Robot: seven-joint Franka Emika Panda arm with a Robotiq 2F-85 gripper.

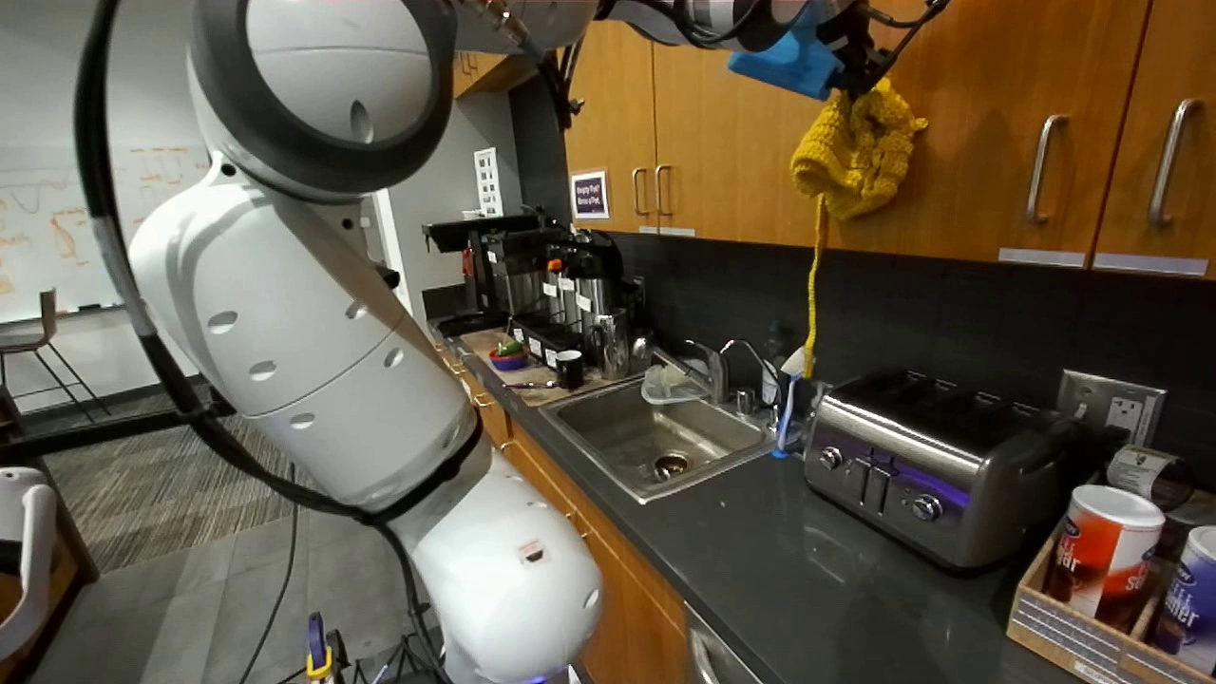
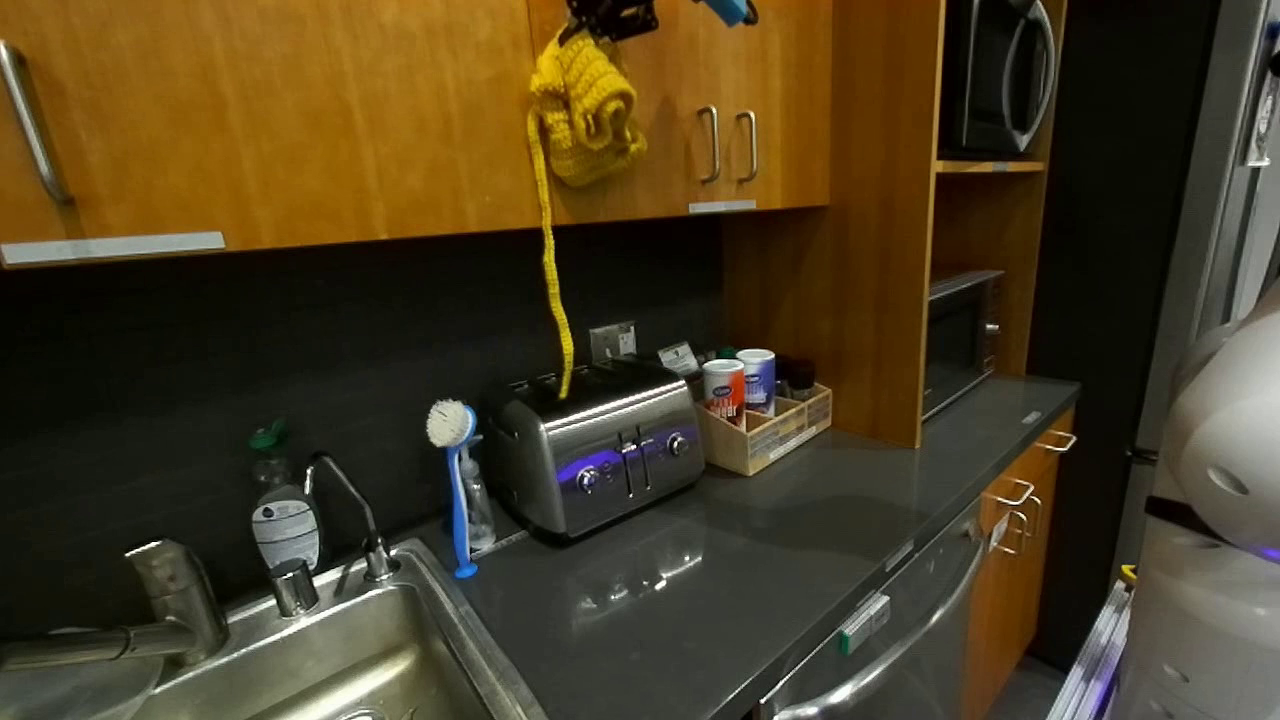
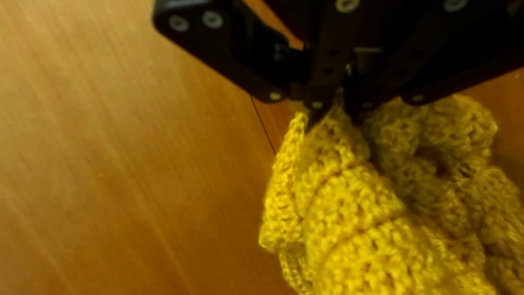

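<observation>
A yellow knitted piece [image 1: 863,154] hangs bunched in front of the upper cabinets, gripped at its top. One long knitted strand [image 2: 549,252] trails from it, its lower end in front of or over the toaster in exterior view 2; contact there cannot be judged. My gripper is shut on the yellow knit, with the fabric [image 3: 358,206] pinched between its fingertips and spreading out below. In exterior view 2 only the lower part of the gripper [image 2: 612,18] shows at the top edge.
The wooden cabinets [image 2: 360,120] stand close behind the knit. Below are a silver toaster [image 1: 946,467], a sink [image 1: 593,439], a blue-handled brush [image 2: 459,504] and a wooden box [image 2: 768,444] of canisters. The counter [image 2: 672,600] before the toaster is clear.
</observation>
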